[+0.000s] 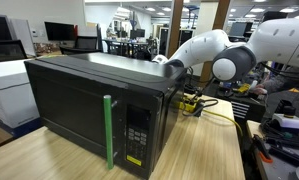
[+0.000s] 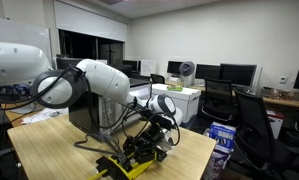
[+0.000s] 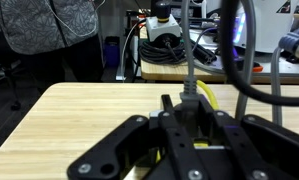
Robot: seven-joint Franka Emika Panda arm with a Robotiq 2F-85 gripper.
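A black microwave (image 1: 84, 105) with a green strip (image 1: 108, 132) down its front stands on the wooden table, its door closed. In exterior view 1 my arm (image 1: 224, 55) reaches behind it, and the microwave covers the hand. From the other side, my dark gripper (image 2: 146, 150) is low over the table among black parts and yellow pieces (image 2: 134, 168). Its fingertips cannot be made out there. The wrist view shows the black gripper body and a grey cable (image 3: 190, 62) rising from a dark connector; whether anything is between the fingers is hidden.
A yellow cable (image 1: 221, 115) trails over the table at the right. Bare wood (image 3: 74, 125) lies to the left in the wrist view. Black office chairs (image 2: 264, 125) and a blue-labelled box (image 2: 221, 137) stand beyond the table.
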